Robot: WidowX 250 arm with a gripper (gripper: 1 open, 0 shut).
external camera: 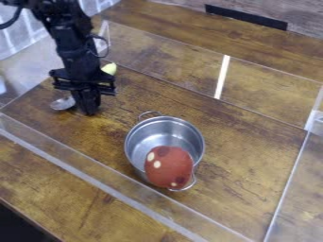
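The black robot gripper (pixel 83 102) is low over the wooden table at the upper left, its fingers down near the surface. A silver spoon-like object (pixel 62 104) lies at its left side, partly hidden. A pale yellow-green object (pixel 109 68) shows behind the arm. Whether the fingers hold anything is too dark and small to tell. A silver pot (pixel 147 134) stands at the lower middle with a red round lid-like object (pixel 168 168) on its near side.
The wooden table (pixel 246 132) is bare to the right and along the front. A white strip (pixel 222 77) is at the upper right. Transparent panels border the work area.
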